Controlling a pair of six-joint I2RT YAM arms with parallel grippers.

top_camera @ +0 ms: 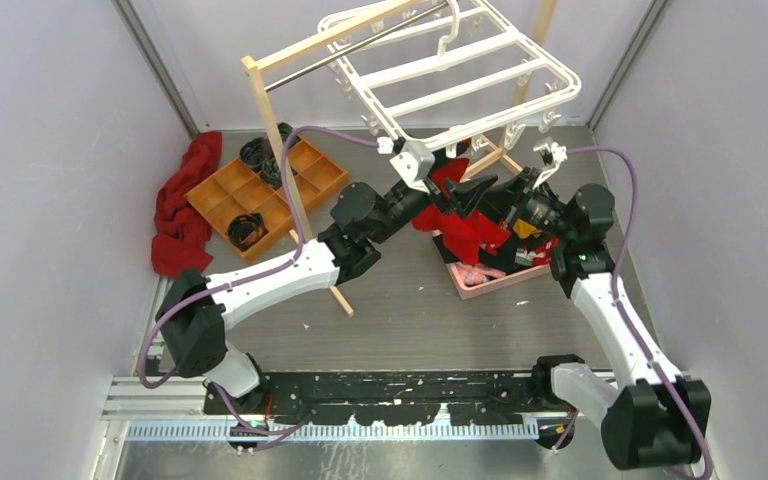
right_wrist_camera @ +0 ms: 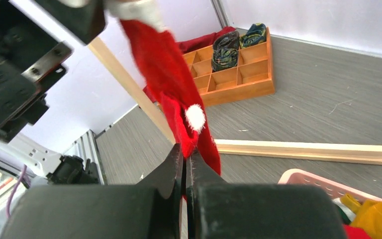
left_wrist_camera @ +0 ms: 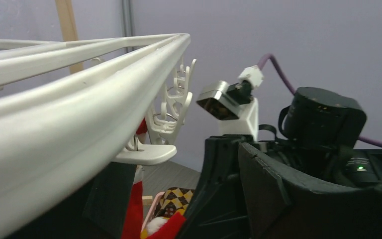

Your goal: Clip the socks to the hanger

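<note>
At the hanger's near right edge, my left gripper [top_camera: 472, 190] stands part open. The left wrist view shows the white hanger [left_wrist_camera: 79, 134] and a clip's flat lever [left_wrist_camera: 146, 155] between its parted fingers. My right gripper is shut on a red sock [right_wrist_camera: 169, 74] with a white pompom [right_wrist_camera: 195, 118]. Upward from those fingers the sock runs to a white part [right_wrist_camera: 137, 12] beside the left gripper. The red cloth [top_camera: 475, 230] also shows under both grippers from above. Whether a clip grips the sock cannot be made out.
A pink basket [top_camera: 505, 283] with more socks stands below the hanger. On the left are a wooden compartment tray [top_camera: 222, 192] with dark rolled socks and a red cloth heap [top_camera: 182, 215]. The wooden frame [top_camera: 265, 105] borders the hanger; the floor in front is clear.
</note>
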